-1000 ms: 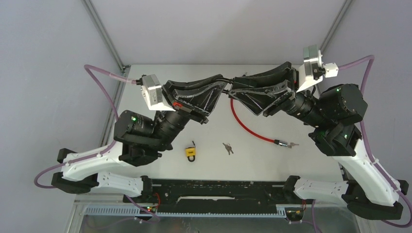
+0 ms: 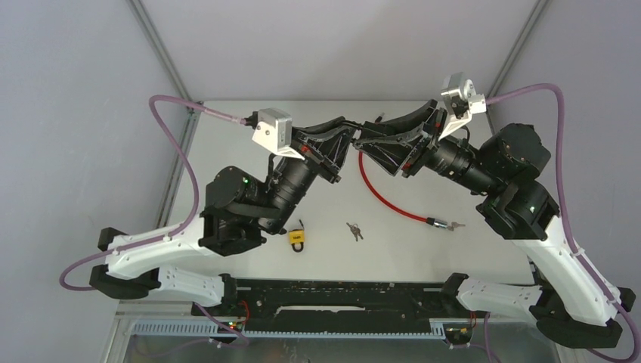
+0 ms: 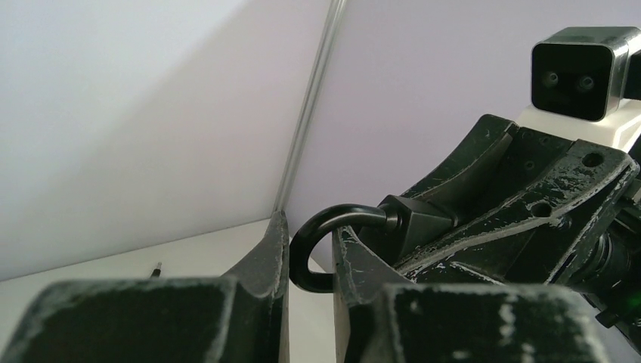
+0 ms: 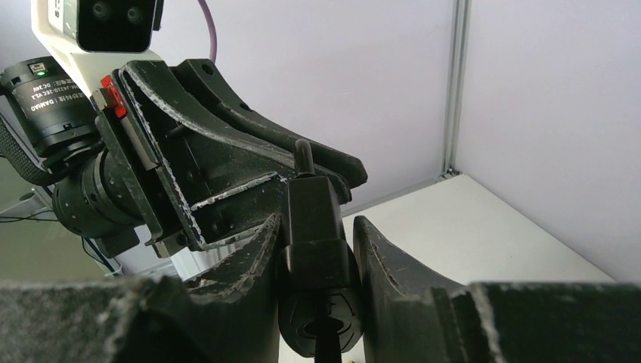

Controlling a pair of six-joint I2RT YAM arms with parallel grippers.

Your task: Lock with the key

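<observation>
In the left wrist view, a black padlock's curved shackle [image 3: 340,215] passes at the fingertips of my left gripper. One finger is at the outside of its bend, and a small gap shows towards the other finger; whether they clamp it I cannot tell. The padlock's dark body [image 4: 314,219] lies between the fingers of my right gripper, which appear close against both sides. A round keyhole end [image 4: 321,325] faces the right camera, with a thin dark piece in it, too obscured to identify as a key. From above, the padlock is mostly hidden between the grippers.
On the white table [image 2: 249,261] lie a yellow padlock [image 2: 296,237], a pair of loose keys [image 2: 355,231] and a red cable lock [image 2: 385,202] with a key at its metal end. Both grippers hang above the table, nearly tip to tip.
My left wrist has swung right and tilted steeper while its tips stay near the padlock. The right wrist has shifted slightly left. The things on the table have not moved.
</observation>
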